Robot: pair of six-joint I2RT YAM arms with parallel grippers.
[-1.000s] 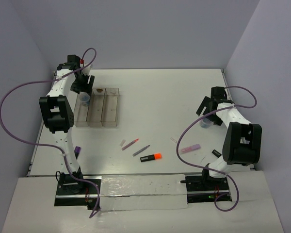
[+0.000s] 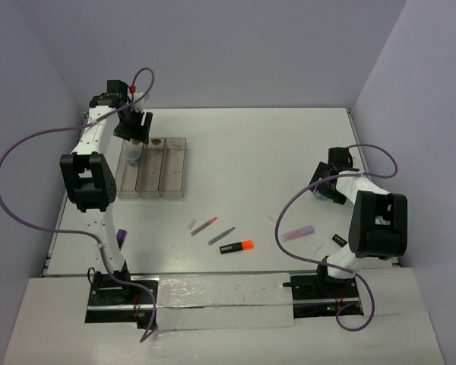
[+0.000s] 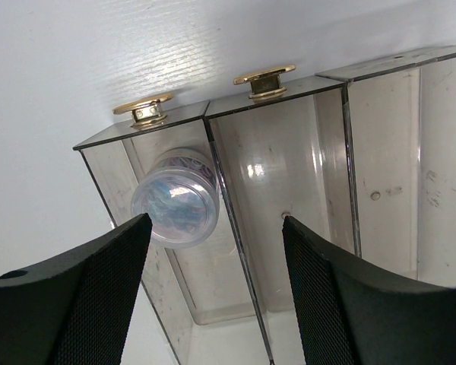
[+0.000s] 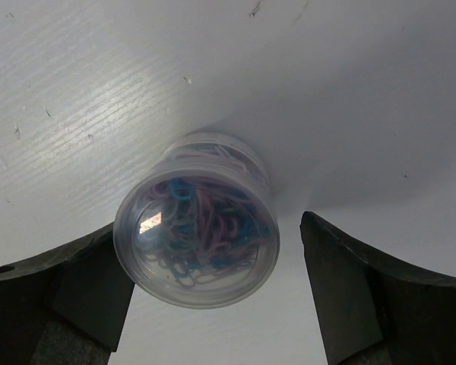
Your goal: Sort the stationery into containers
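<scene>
A clear round jar (image 3: 176, 199) stands in the left compartment of the three-part clear organizer (image 3: 239, 228). Above the organizer my left gripper is open, its fingers apart and holding nothing. Far to the right on the table is another clear jar (image 4: 197, 236), full of pink and blue clips. My right gripper stands open around that jar, the left finger close to its wall and a gap at the right finger. On the front part of the table lie a red pen (image 2: 204, 226), a grey pen (image 2: 221, 236) and a black marker with orange cap (image 2: 236, 247).
A pink eraser-like block (image 2: 297, 233), a small black item (image 2: 339, 240) and a purple item (image 2: 121, 237) also lie on the table. The organizer's middle and right compartments look empty. The table's centre is clear.
My right gripper has come down the picture over the clip jar, which now sits between its fingers. The left gripper has shifted only slightly near the organizer's back edge.
</scene>
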